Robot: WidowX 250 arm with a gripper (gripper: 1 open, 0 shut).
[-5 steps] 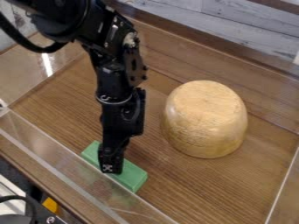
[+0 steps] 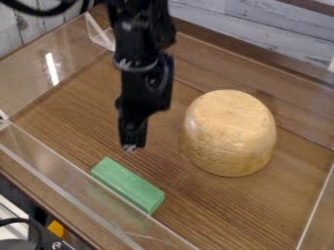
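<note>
The black gripper (image 2: 133, 125) hangs over the wooden tray floor left of centre, somewhat blurred, its fingers apart with nothing seen between them. A green rectangular block (image 2: 128, 186) lies on the wood in front of and below it. A large round tan object (image 2: 229, 131) rests to the gripper's right.
The wooden floor (image 2: 241, 210) is clear at front right and at the back right. Clear plastic walls and rims run along the left and front edges. Pale planks lie beyond the back edge.
The gripper has risen and moved back, away from the green block, which is now uncovered and in about the same place.
</note>
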